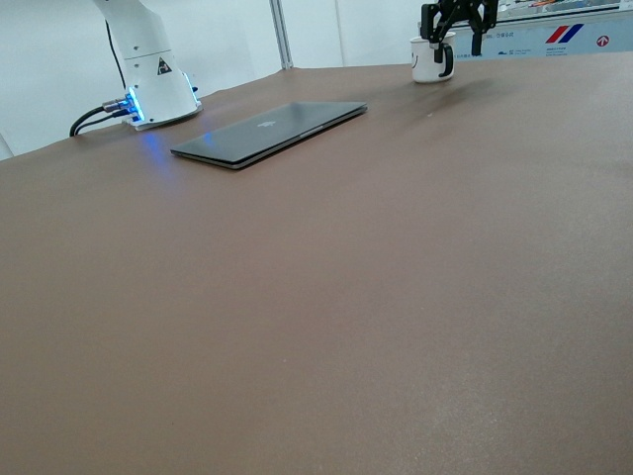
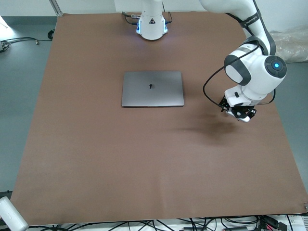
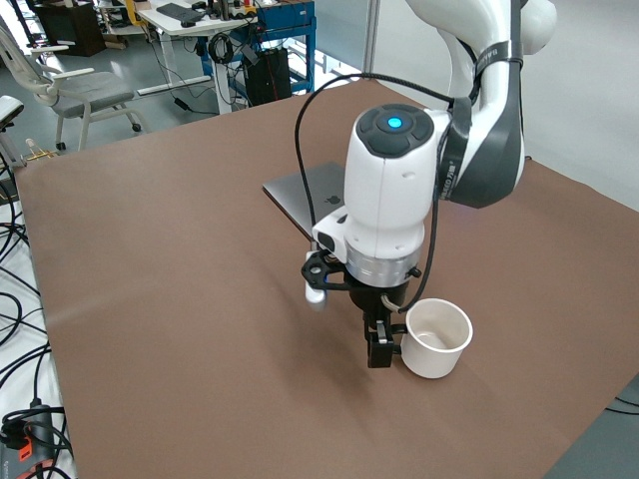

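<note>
My black gripper (image 1: 457, 38) hangs at the top right of the top view, at a white mug (image 1: 423, 61) with a dark handle that stands on the table. In the right view the gripper (image 3: 384, 344) is just left of the white mug (image 3: 435, 349), touching or very near it. In the left view the arm's wrist (image 2: 238, 108) hides the mug and most of the gripper. I cannot tell whether the fingers are shut on the mug or open.
A closed silver laptop (image 2: 153, 89) lies mid-table, left of the gripper. A white robot base (image 2: 152, 24) stands at the back. The front of the brown table (image 2: 149, 163) is clear. Cables lie beyond the near edge.
</note>
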